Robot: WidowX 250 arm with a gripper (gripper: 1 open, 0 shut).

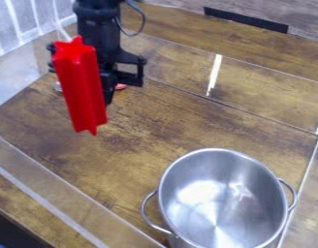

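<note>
A tall red object (82, 87), shaped like a long star-sectioned block, is held upright in the air at the upper left, in front of my black gripper (102, 76). It hides much of the fingers, so whether they grip it is hard to see, though it moves with the arm. A steel pot (224, 198) with two side handles stands empty at the lower right on the wooden surface.
The wooden worktop (169, 126) is clear between the arm and the pot. Clear panels and a white rail line the left side, with a wooden backboard behind. Small items behind the gripper are mostly hidden.
</note>
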